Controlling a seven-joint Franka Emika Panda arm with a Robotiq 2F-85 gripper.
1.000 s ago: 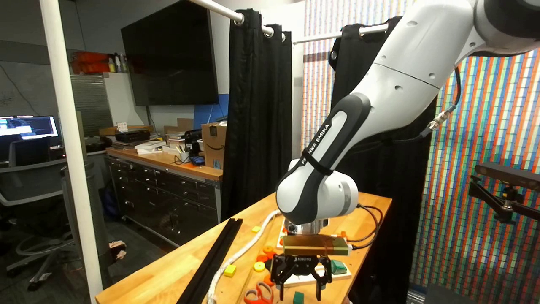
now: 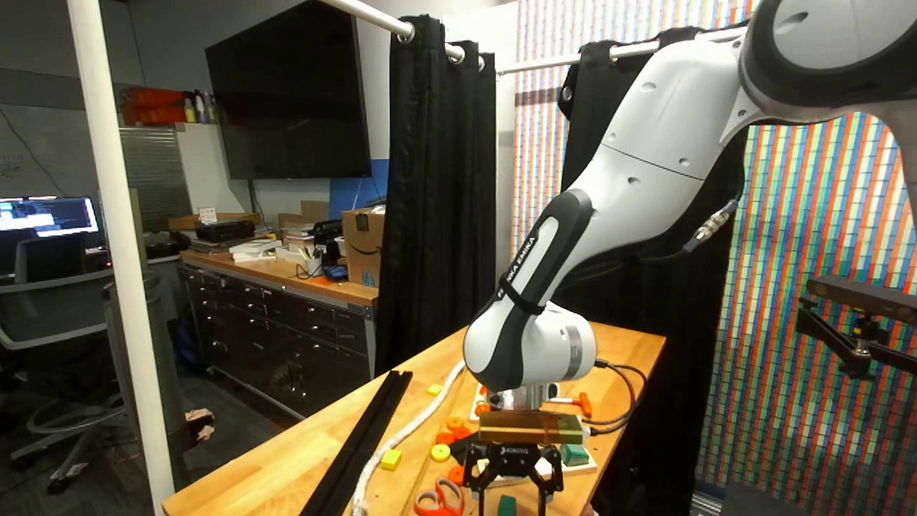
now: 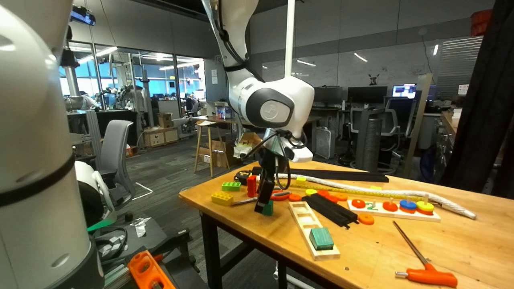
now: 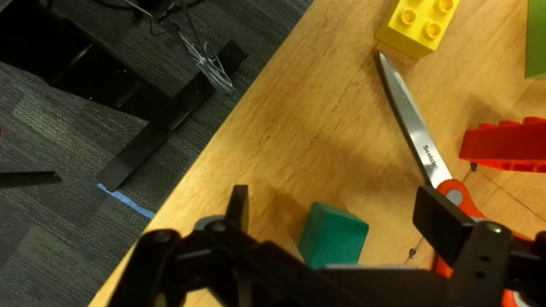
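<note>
A green block [image 4: 335, 235] stands on the wooden table near its edge, between the spread fingers of my gripper in the wrist view. The gripper is open, and neither finger touches the block there. In exterior view 1 the gripper [image 2: 513, 499] hangs over the same block [image 2: 507, 506], its fingertips near the bottom of the picture. From exterior view 2 the dark fingers [image 3: 264, 197] come down right beside the block [image 3: 268, 208] and partly cover it. A second green block [image 3: 321, 238] sits in one end of a pale wooden tray [image 3: 299, 214].
Orange-handled scissors [image 4: 409, 117] lie close beside the right finger. A red brick [image 4: 504, 143], a yellow brick [image 4: 417, 25] and a green brick [image 3: 231, 186] stand nearby. The table edge runs close on the left in the wrist view. An orange-handled tool [image 3: 426, 276] lies farther off.
The arm has lowered and shifted slightly left in exterior view 1, bringing the gripper down around the green block. Its fingers remain open; the block has not moved.
</note>
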